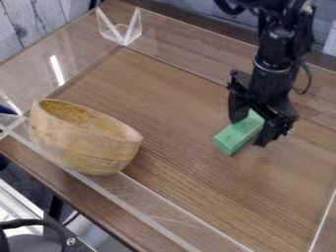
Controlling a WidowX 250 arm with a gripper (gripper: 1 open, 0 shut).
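My black gripper (257, 120) hangs from the arm on the right of the view, low over a green block (234, 140) on the wooden table (157, 197). It is open, its fingers spread above and around the block's upper right end. Whether they touch the block I cannot tell.
A large tan bowl (89, 148) stands at the left. A small clear plastic object (120, 27) is at the top left. Part of a black object shows at the bottom left corner. The middle and front of the table are clear.
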